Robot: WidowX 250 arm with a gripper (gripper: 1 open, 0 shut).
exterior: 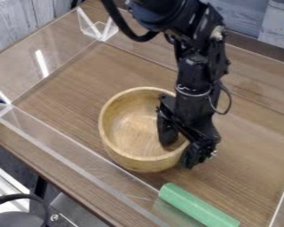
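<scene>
My black gripper (180, 135) is lowered at the right side of a wooden bowl (123, 126), its fingers spread open, one inside the bowl and the other by its outer right rim. Whether the fingertips touch the bowl I cannot tell. A green cylindrical object (198, 206) lies on the table below the bowl, toward the lower right.
The wooden table (79, 75) has clear room at the upper left and at the right. A clear edge strip runs along the left and front. A blue object (277, 27) sits at the top right corner.
</scene>
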